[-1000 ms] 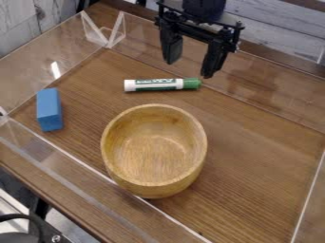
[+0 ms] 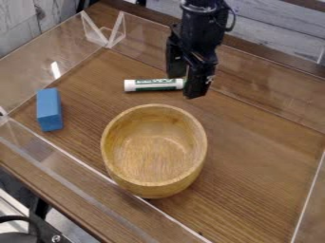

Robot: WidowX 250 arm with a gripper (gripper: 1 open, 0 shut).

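Observation:
My black gripper (image 2: 192,71) hangs over the upper middle of the wooden surface, open, its fingers beside the right end of a white and green marker-like tube (image 2: 152,85). The tube lies horizontally, its right end partly behind the gripper. Below it sits an empty light wooden bowl (image 2: 152,155). A blue block (image 2: 48,109) lies at the left.
A low clear wall or edge runs along the left and back of the surface. The right side (image 2: 260,152) is bare wood. A black cable shows at the lower left corner.
The gripper has come lower and turned narrower in view, moving closer to the tube's right end. The tube, bowl and blue block have stayed put.

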